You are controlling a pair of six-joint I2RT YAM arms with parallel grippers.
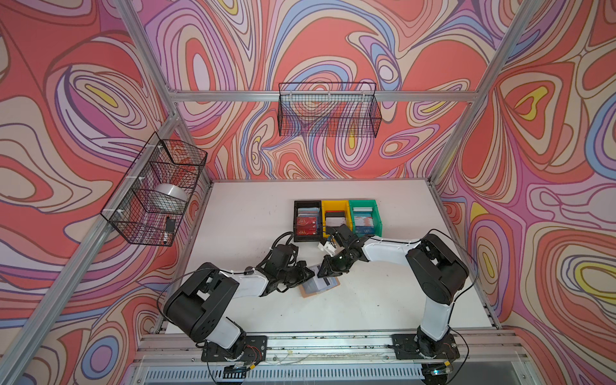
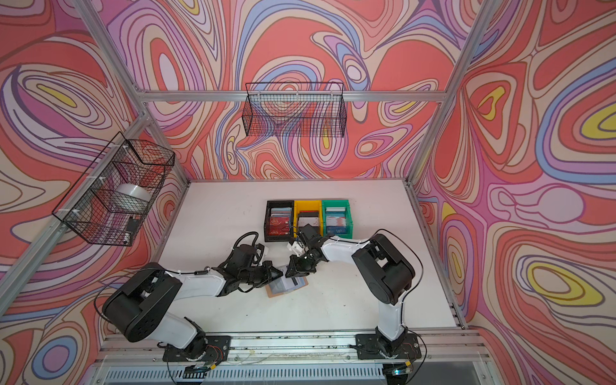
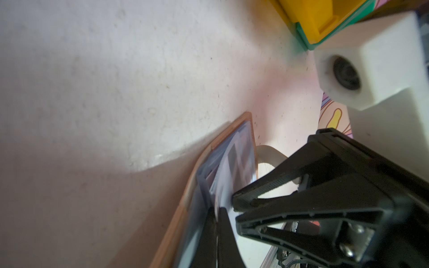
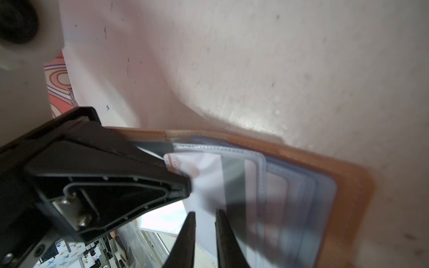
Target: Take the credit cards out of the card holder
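Observation:
The card holder [image 1: 313, 288] lies open on the table, a tan-edged booklet of clear sleeves with pale cards [image 4: 203, 178]. My left gripper is shut at the holder, a thin sleeve edge at its tips; whether it pinches it is unclear. My right gripper is over the cards on the right part of the holder, its slim fingers a little apart with no card clearly between them. In the left wrist view the right gripper's black body stands close beside the sleeves.
Black [image 1: 308, 235], yellow [image 1: 335, 204] and green [image 1: 377, 224] bins with cards stand behind the holder. Wire baskets hang on the left and back frames. The table is clear at the back left and right.

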